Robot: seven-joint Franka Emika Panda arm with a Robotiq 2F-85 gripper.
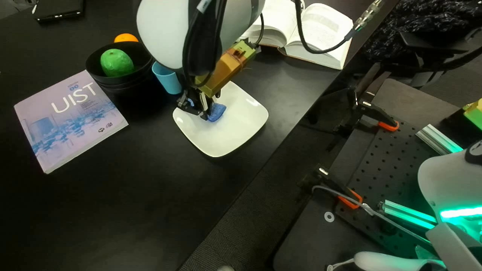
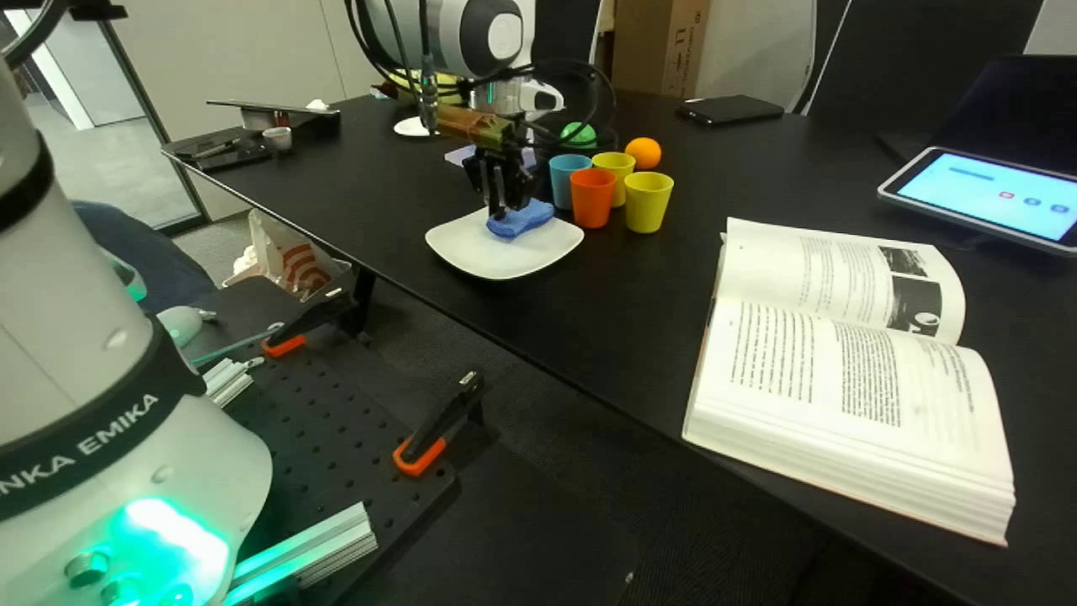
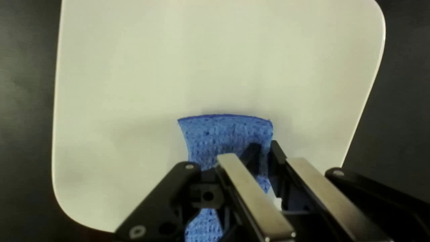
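Observation:
A blue sponge (image 3: 225,131) is gripped along its edge by my gripper, which is shut on it. Below it lies a white, rounded square plate (image 1: 235,131), empty apart from the sponge over it. In exterior view 1 the sponge (image 1: 217,112) is over the plate's left-middle part. From the side, the sponge (image 2: 520,218) appears to rest on the plate (image 2: 474,257) or hang just above it; contact is hard to tell. The fingers hide part of the sponge in the wrist view.
Close behind the plate stand a blue cup (image 2: 568,180), an orange cup (image 2: 592,197) and yellow cups (image 2: 647,202). Black bowls (image 1: 97,72) holding a green fruit and a closed book (image 1: 70,119) are to the left. An open book (image 2: 848,374) lies apart.

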